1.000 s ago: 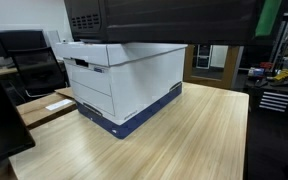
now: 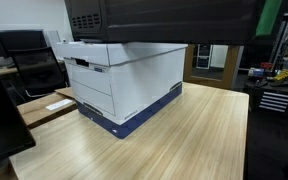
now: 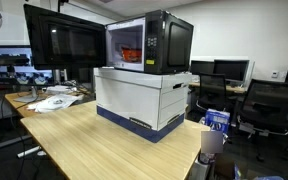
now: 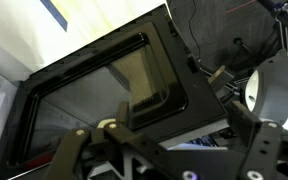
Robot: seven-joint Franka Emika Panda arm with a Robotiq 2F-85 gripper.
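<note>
A black microwave (image 3: 171, 42) stands on a stacked white box, its door (image 3: 64, 45) swung wide open to the left. Something orange-red (image 3: 132, 55) shows inside its cavity. From above, the wrist view has the black door (image 4: 109, 85) with its window stretching beneath my gripper. The two fingers (image 4: 123, 116) are spread well apart, and nothing shows between them. Whether they touch the door cannot be told. In exterior view 1 the dark microwave body and door (image 2: 174, 22) cross the top; the gripper is not seen there.
The white box (image 2: 119, 78) rests on a blue base (image 2: 134, 122) on the wooden table (image 2: 174, 140). Bare tabletop lies in front of it. Office chairs (image 3: 267, 103) and a blue-and-white package (image 3: 216, 121) stand beyond the table's right side.
</note>
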